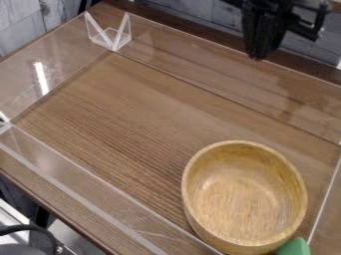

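Observation:
My gripper hangs at the top right, dark, over the back of the wooden tray; it looks shut, with nothing seen between its fingers, and its upper part is cut off by the frame. A round wooden bowl stands empty at the lower right of the wooden surface. A green object is partly visible at the bottom right corner.
A clear plastic piece is at the back left. Clear rims edge the surface on the left and front. The middle of the surface is bare.

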